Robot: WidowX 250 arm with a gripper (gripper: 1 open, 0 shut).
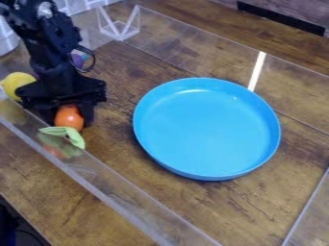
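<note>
My black gripper [67, 104] is low at the left, shut around an orange carrot-like toy [68, 120] with pale green leaves [62, 136], which lies beside the clear wall on the left. The fingertips are partly hidden by the dark gripper body. A large blue plate [206, 130] lies to the right, apart from the gripper.
A yellow object [15, 85] sits behind the gripper at the far left. A small clear plastic piece [118, 24] stands at the top. Clear low walls border the wooden surface. The wood between gripper and plate is clear.
</note>
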